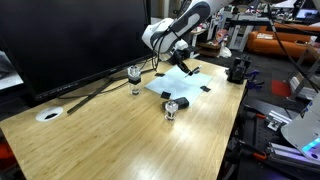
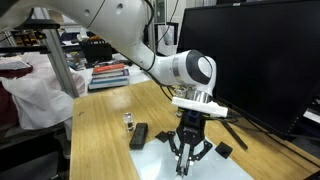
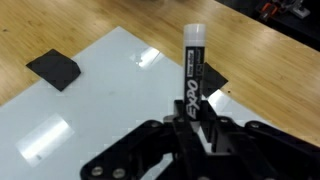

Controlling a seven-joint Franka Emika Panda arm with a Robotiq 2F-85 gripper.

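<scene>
In the wrist view a marker, labelled EXPO with a white end, stands out from between the black fingers of my gripper. The fingers are shut on it. Below lies a white board with dark corner pieces. From the second exterior view, the gripper points down over the white board. The gripper is small in the first exterior view, above the far part of the board.
A black eraser-like block lies beside the board, near a small white-and-silver container. A clear jar stands towards the monitor. The table's near left is bare.
</scene>
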